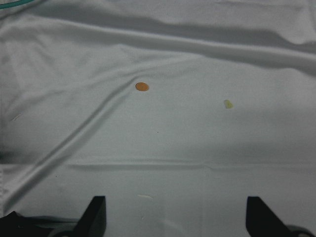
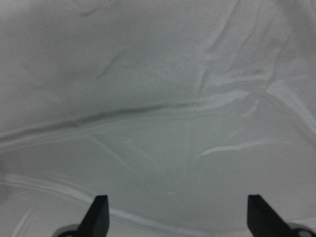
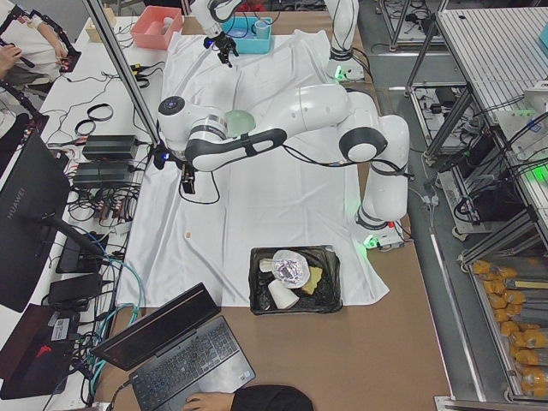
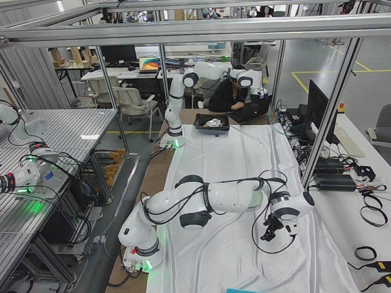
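My left gripper (image 3: 187,181) hangs over the white cloth (image 3: 257,205), open; its two fingers stand wide apart in the left wrist view, with bare cloth and a small orange spot (image 1: 141,86) below. My right gripper (image 3: 223,53) is by the blue bin (image 3: 253,44) at the far end, above the cloth, also open, with only creased cloth between its fingers in the right wrist view. A pale green plate (image 3: 241,122) lies on the cloth, partly hidden by an arm.
A black-lined tray (image 3: 325,295) holds a foil-covered item, white pieces and a sponge. A laptop (image 3: 188,368) and a person's hand are at the near end. Monitors and cables line the left side. The middle cloth is largely clear.
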